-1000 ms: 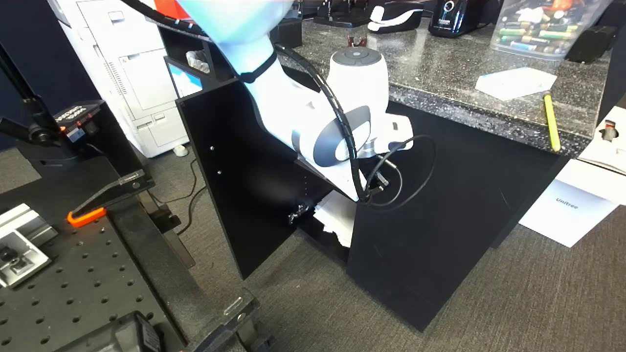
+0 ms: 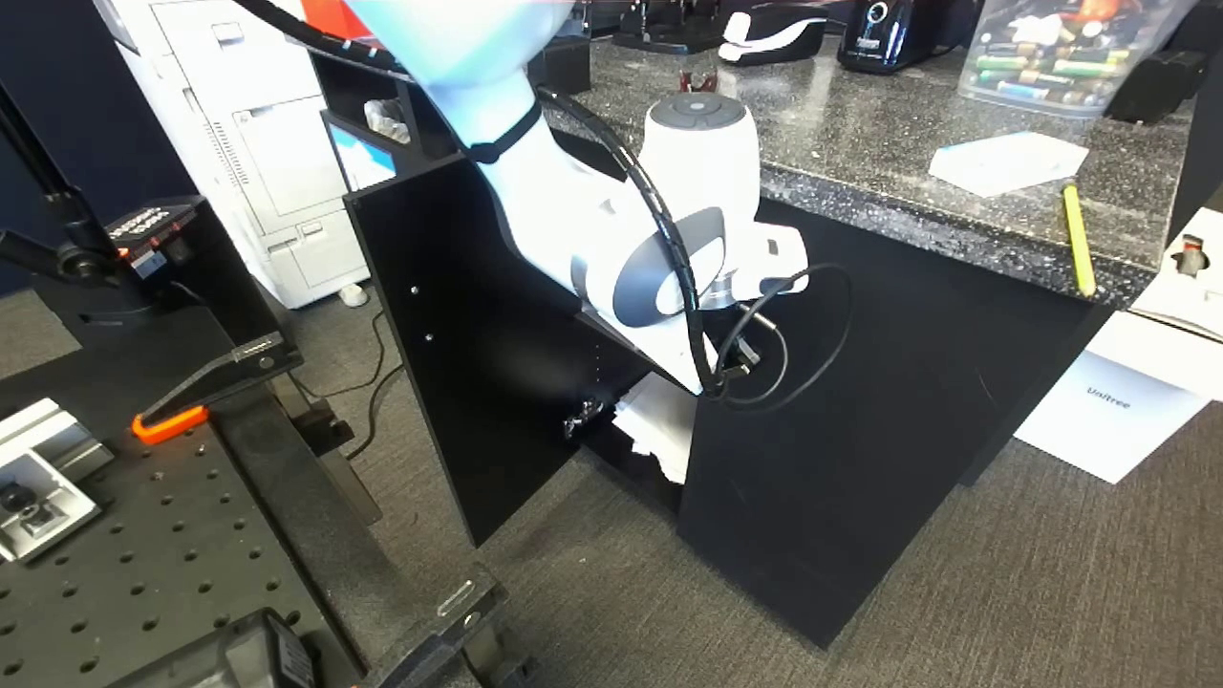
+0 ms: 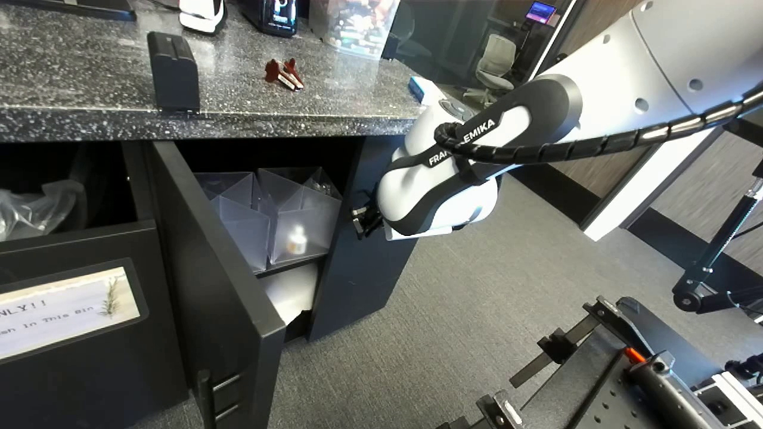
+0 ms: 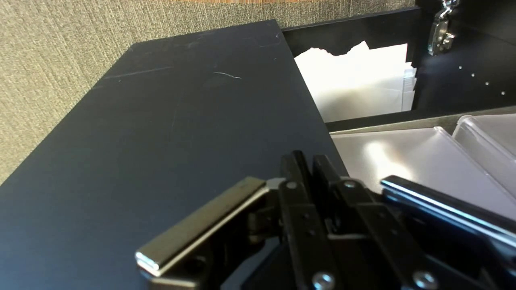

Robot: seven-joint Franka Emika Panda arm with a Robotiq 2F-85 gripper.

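Note:
My gripper is shut, its two dark fingers close together in front of the black right-hand cabinet panel (image 4: pixel 159 121), near that panel's inner edge. What lies between the fingers is hidden by their dark tips. In the second exterior view the gripper (image 3: pixel 363 220) reaches sideways to the same panel (image 3: pixel 373 286), just beside the cabinet opening. The left cabinet door (image 3: pixel 214 271) stands swung out. A bar handle (image 3: pixel 218 397) is on its front.
Inside the cabinet are clear plastic bins (image 3: pixel 304 221) on a shelf, with white paper (image 4: pixel 358 82) below. A speckled countertop (image 2: pixel 826 126) overhangs the cabinet. A perforated workbench (image 2: pixel 138 539) stands opposite. Between them the carpet (image 3: pixel 443 343) is clear.

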